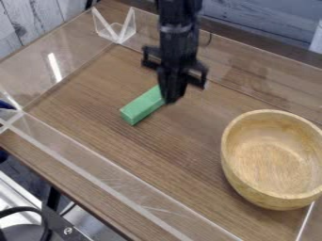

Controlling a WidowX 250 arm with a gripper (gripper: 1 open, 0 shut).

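A green rectangular block [142,108] lies at an angle on the wooden table [126,160], left of centre. My dark arm and gripper [175,79] are above and behind it, towards the top centre. The gripper is motion-blurred, so its fingers and whether they are open or shut cannot be made out. Nothing shows clearly held in it.
A large pale wooden bowl [272,155] fills the right side. A small clear V-shaped piece is at the back left. Dark cables are at the lower-left corner. The table's front and left are mostly clear.
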